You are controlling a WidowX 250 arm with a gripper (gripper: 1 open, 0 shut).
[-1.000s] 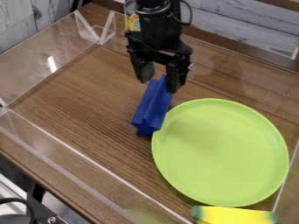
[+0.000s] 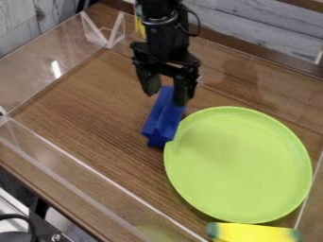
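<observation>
The black gripper (image 2: 165, 87) hangs open above a blue object (image 2: 163, 117), its fingers straddling the upper end of that object or just over it; I cannot tell whether they touch it. The blue object is long and stands or lies on the wooden table, left of a large green plate (image 2: 237, 165).
A yellow item with a teal end (image 2: 252, 232) lies at the front edge below the plate. A yellow thing (image 2: 139, 25) is partly hidden behind the arm. Clear plastic walls edge the table. The table's left part (image 2: 76, 123) is bare.
The gripper has shifted slightly over the blue object, staying above it. The blue object and plate look unmoved.
</observation>
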